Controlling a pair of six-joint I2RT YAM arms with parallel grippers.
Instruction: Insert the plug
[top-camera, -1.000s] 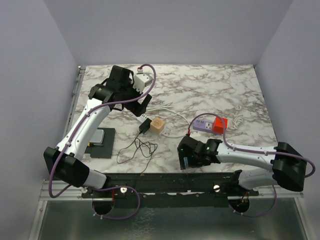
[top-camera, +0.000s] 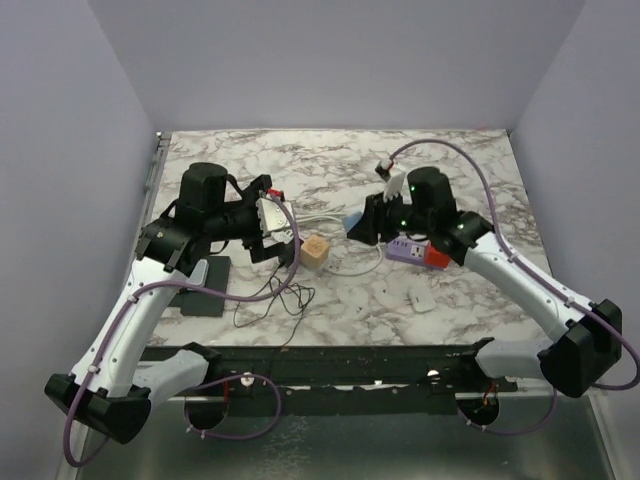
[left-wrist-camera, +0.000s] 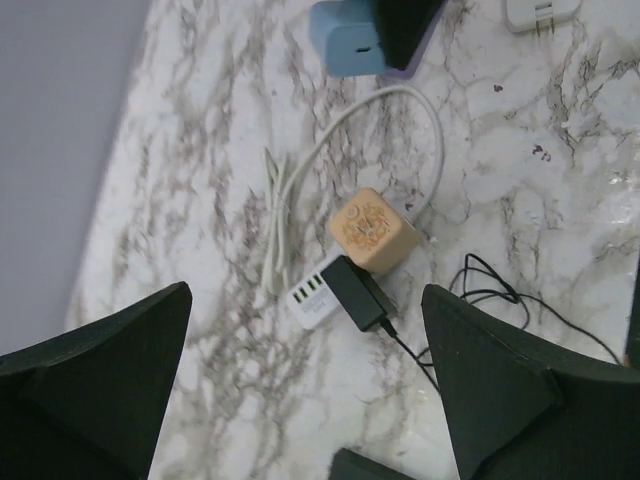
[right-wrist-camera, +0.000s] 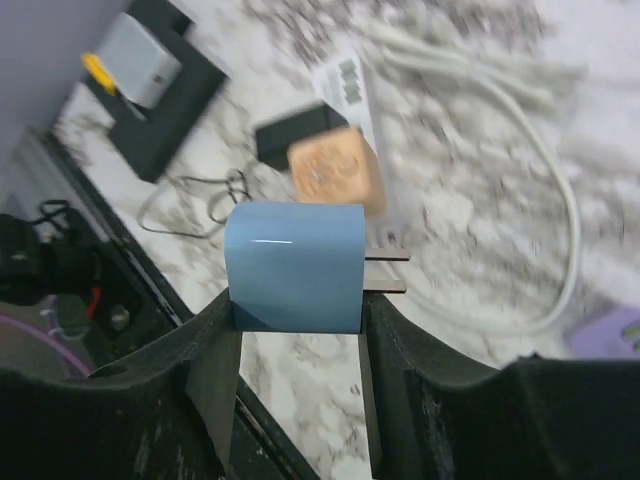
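My right gripper (top-camera: 368, 225) is shut on a pale blue plug (right-wrist-camera: 293, 265), whose two prongs point sideways in the right wrist view. My left gripper (top-camera: 270, 230) stands open, above and left of a white power strip (left-wrist-camera: 312, 300). A black adapter (left-wrist-camera: 355, 290) sits on the strip, and an orange cube plug (left-wrist-camera: 372, 225) is beside it, also at the strip. A white cable (right-wrist-camera: 545, 200) runs from the strip area.
A purple block (top-camera: 405, 250) and red block (top-camera: 437, 255) lie to the right. A dark pad (top-camera: 205, 305) with a silver device lies front left, near loose black wires.
My right gripper has risen from the front edge with the blue plug and moved toward the back, near the table's middle. My left gripper has shifted slightly down and left.
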